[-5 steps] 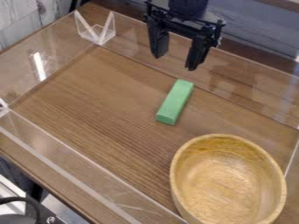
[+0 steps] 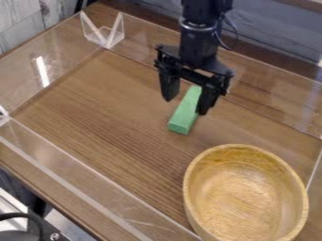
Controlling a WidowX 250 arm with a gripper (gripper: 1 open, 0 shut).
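My black gripper (image 2: 193, 81) is in the upper middle of the camera view, open, its two fingers spread above and around the upper part of a green block (image 2: 184, 115). The block is elongated and lies on the wooden surface; its upper end is partly behind the gripper. I cannot tell whether the fingertips touch it.
A large tan oval bowl (image 2: 246, 193) occupies the lower right. A clear V-shaped plastic holder (image 2: 104, 30) stands at the upper left, and another piece is cut off at the left edge. The wooden table (image 2: 88, 132) is otherwise clear on the left and centre.
The gripper has come down and forward from the top of the view toward the green block, now covering part of its upper end. The block and bowl look unmoved.
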